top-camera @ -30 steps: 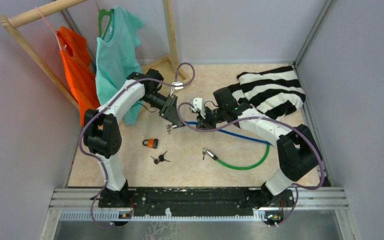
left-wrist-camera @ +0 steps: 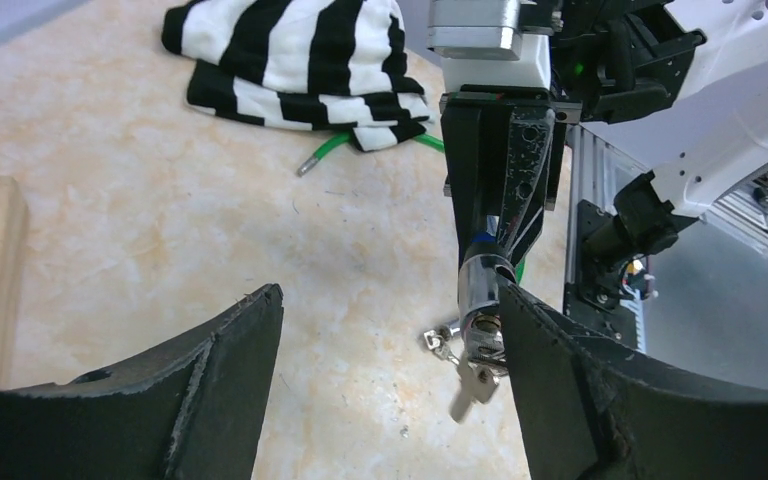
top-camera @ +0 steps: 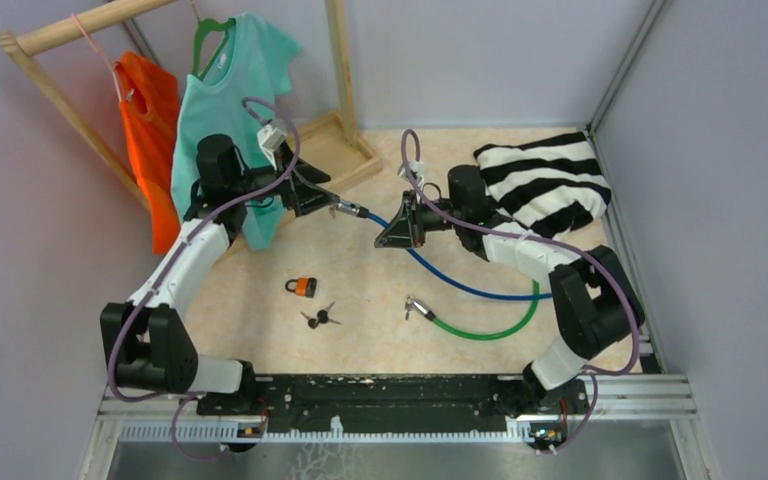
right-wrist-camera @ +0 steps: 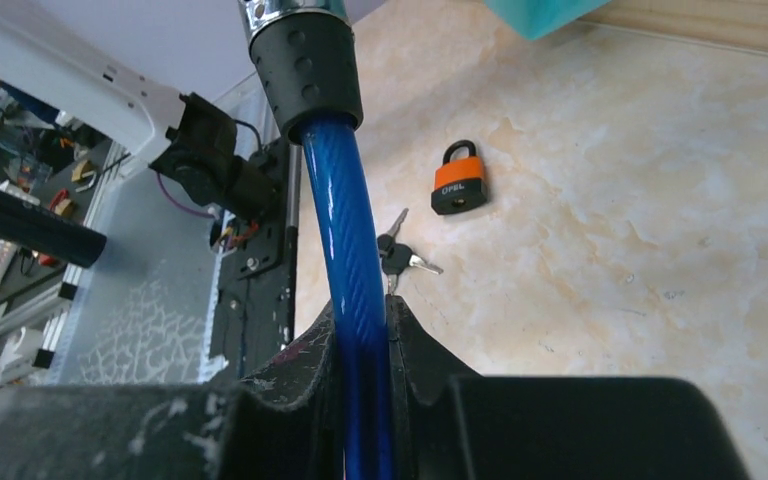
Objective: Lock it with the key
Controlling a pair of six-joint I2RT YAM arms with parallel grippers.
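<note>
My right gripper [top-camera: 403, 225] is shut on the blue cable lock, holding it up with its metal lock head [top-camera: 350, 208] pointing left; a key hangs from that head in the left wrist view [left-wrist-camera: 475, 385]. My left gripper [top-camera: 315, 200] stands open just left of the head, nothing between its fingers. An orange-and-black padlock [top-camera: 301, 287] lies on the table with two loose keys [top-camera: 322, 316] in front of it. A green cable lock [top-camera: 480, 335] with its key lies at front right.
A clothes rail with orange [top-camera: 150, 150] and teal [top-camera: 225, 110] shirts and a wooden tray [top-camera: 360, 160] stands back left. A striped cloth [top-camera: 540, 180] lies back right. The middle front of the table is fairly clear.
My left gripper has drawn up and left from the lock head, and its arm swung left. My right gripper has raised the blue lock a little.
</note>
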